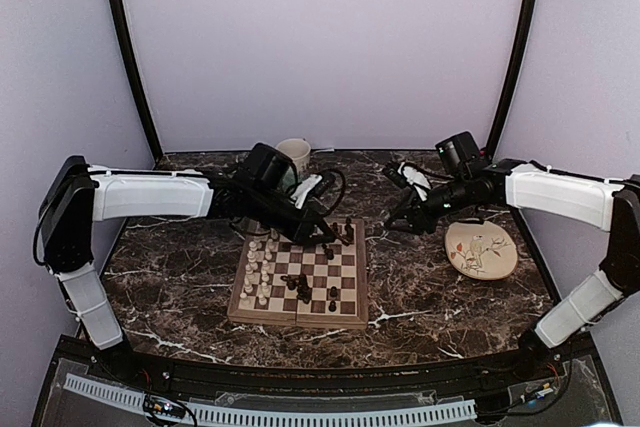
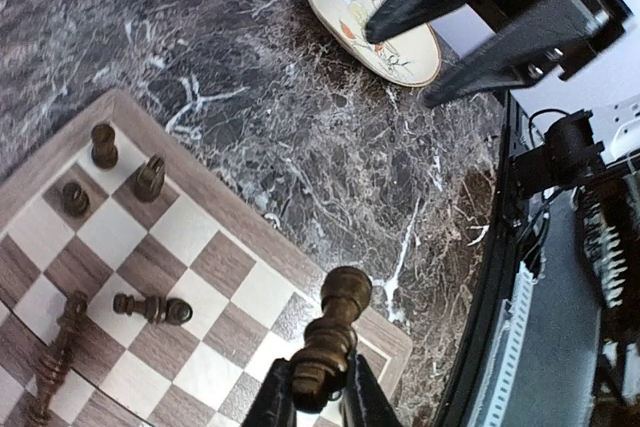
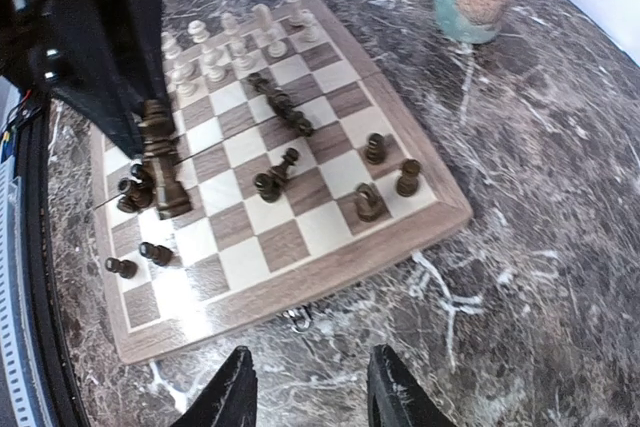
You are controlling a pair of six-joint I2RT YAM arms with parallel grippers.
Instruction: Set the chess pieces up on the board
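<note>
Above the chessboard [image 1: 300,318], my left gripper is shut on a dark brown chess piece; in the right wrist view that held piece [image 3: 163,162] hangs tilted near the board's near side. My right gripper is over the bare table to the right of the board, its fingers apart and nothing between them. White pieces [image 3: 240,47] stand in rows along the left side of the board. Several dark pieces stand near one corner, among them a pawn [image 3: 408,178]. A dark piece [image 2: 152,308] and a long one [image 2: 60,352] lie on their sides.
A white and green cup [image 1: 293,152] stands behind the board. A plate with a bird picture [image 1: 481,249] rests on the table at the right. The marble table between plate and board is free.
</note>
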